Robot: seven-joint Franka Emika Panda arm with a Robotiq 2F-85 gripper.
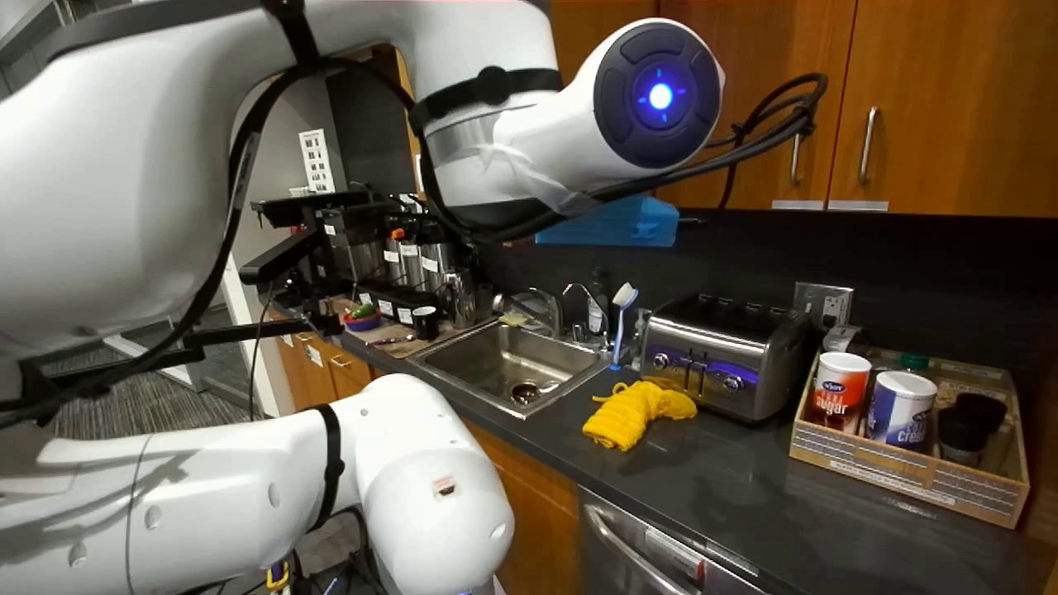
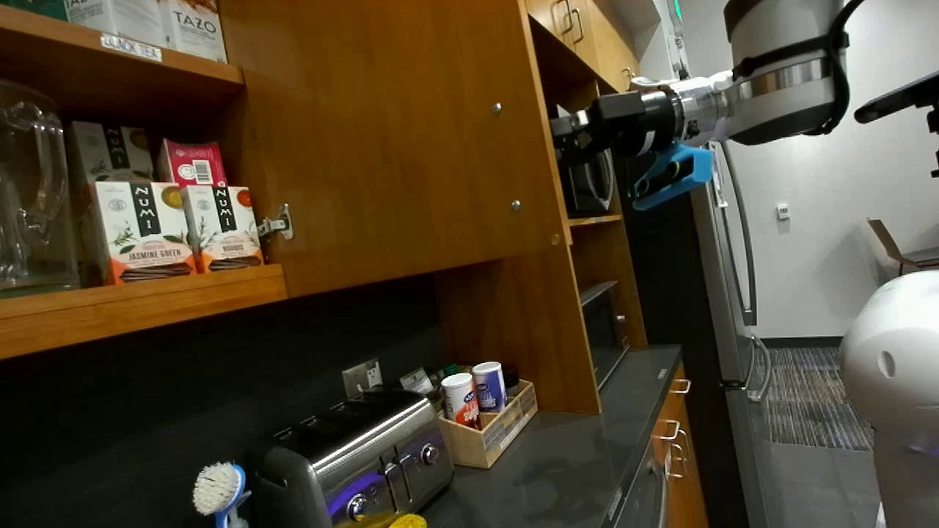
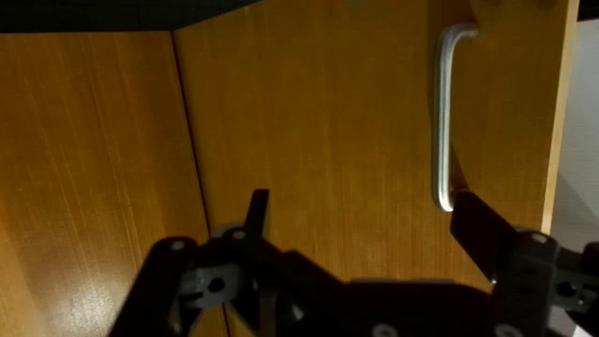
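Note:
A wooden cabinet door [image 3: 337, 140] with a vertical metal handle [image 3: 443, 123] fills the middle of the wrist view. My gripper is open before it, its fingers well apart. The right fingertip [image 3: 469, 216] overlaps the handle's lower end in the picture; whether they touch I cannot tell. Nothing shows between the fingers. In exterior view 2 my gripper [image 2: 570, 141] is level with the far edge of a wooden panel [image 2: 387, 132], its tips partly hard to make out. Exterior view 1 has the gripper hidden behind the arm.
An open shelf holds tea boxes [image 2: 145, 229] and a clear pitcher [image 2: 35, 193]. Below are a toaster [image 1: 729, 352], a yellow cloth [image 1: 640, 411], a sink [image 1: 511, 362] and a box [image 1: 912, 471] of canisters. A blue piece [image 2: 673, 176] hangs under the wrist.

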